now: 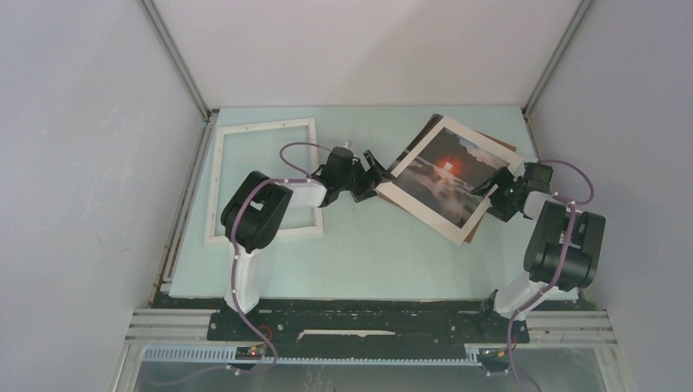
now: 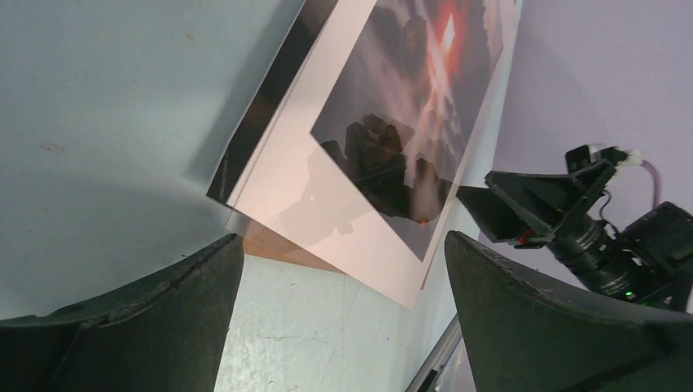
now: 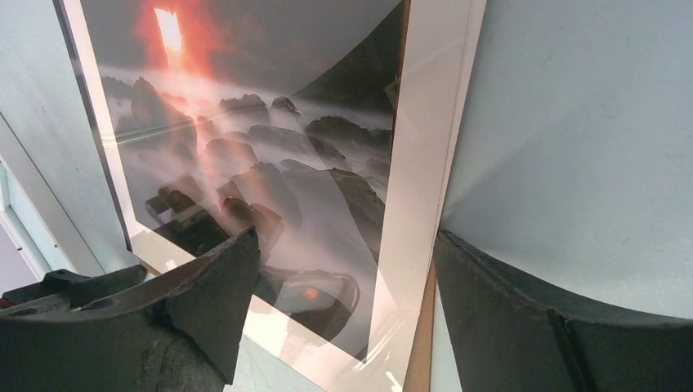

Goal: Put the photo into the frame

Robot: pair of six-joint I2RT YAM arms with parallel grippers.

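The photo [image 1: 441, 175], a misty sunset print with a wide white border, lies tilted at the right of the board on a dark and brown backing. An empty white frame [image 1: 261, 123] lies at the left, partly under my left arm. My left gripper [image 1: 376, 181] is open at the photo's left corner, with the border [image 2: 302, 204] ahead of its fingers. My right gripper [image 1: 494, 189] is open at the photo's right edge; in the right wrist view its fingers straddle the white border [image 3: 417, 163].
Pale walls [image 1: 359, 49] and metal rails enclose the board. The board's front middle [image 1: 384, 261] is clear, as is a strip behind the left gripper.
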